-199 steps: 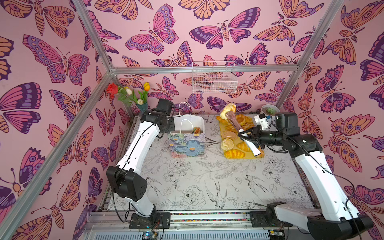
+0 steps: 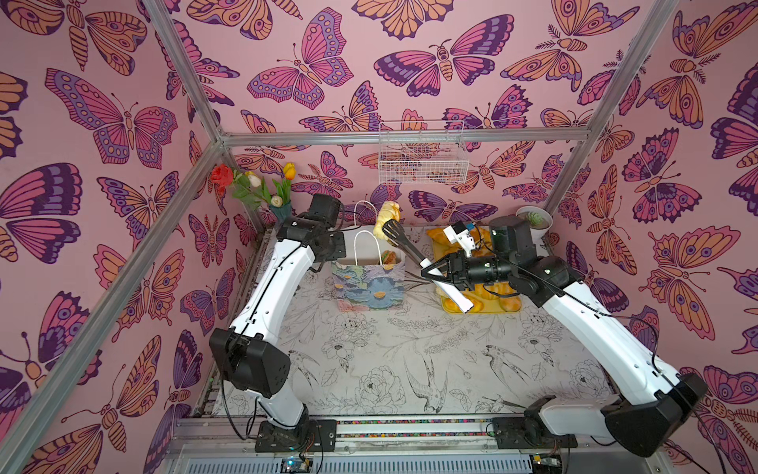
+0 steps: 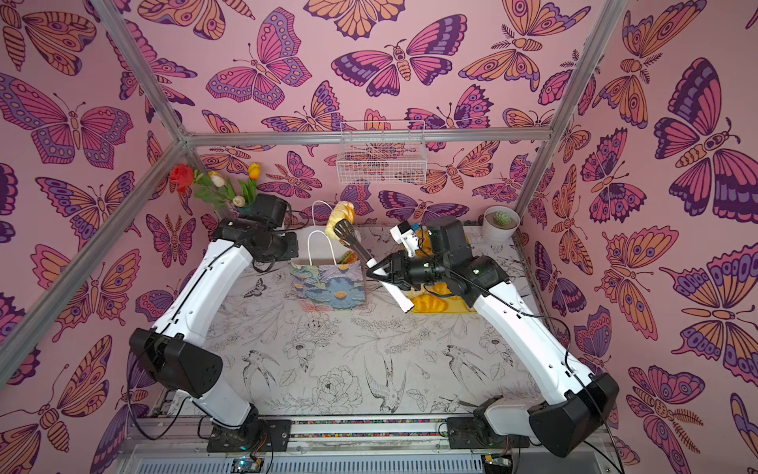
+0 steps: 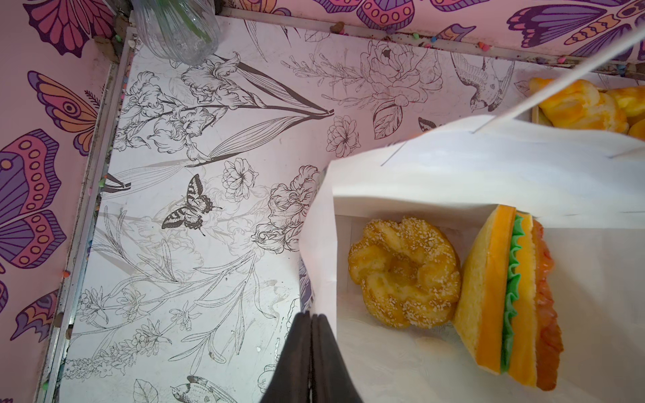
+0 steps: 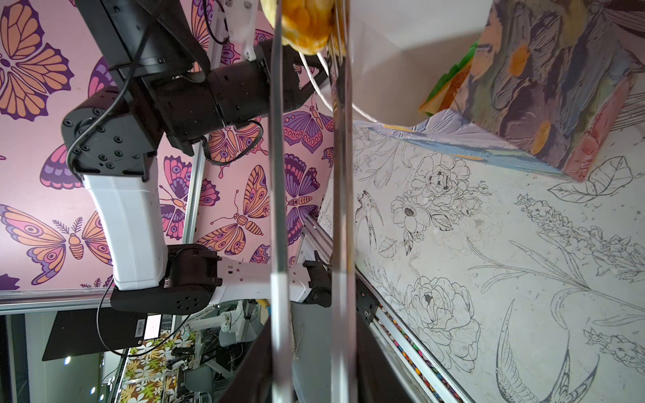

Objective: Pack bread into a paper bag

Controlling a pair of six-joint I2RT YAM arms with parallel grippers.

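The floral paper bag (image 2: 368, 288) stands mid-table with its handles up; inside are a seeded ring bread (image 4: 399, 275) and a sandwich (image 4: 514, 295). My right gripper (image 2: 438, 270) is shut on tongs (image 2: 454, 294), whose ends clasp a pale yellow bread (image 2: 386, 217) in the air above the bag's right-rear part, beside the handles. My left gripper is shut at the bag's left edge, nothing showing between its fingers.
A yellow tray (image 3: 442, 308) of breads sits right of the bag, partly hidden by my right arm. A flower vase (image 4: 176, 30) stands back left, a potted plant (image 3: 500, 225) back right, and a wire basket (image 2: 423, 166) hangs behind. The front table is clear.
My right gripper, tongs and bread have moved left from over the tray to above the bag. The left arm appears still.
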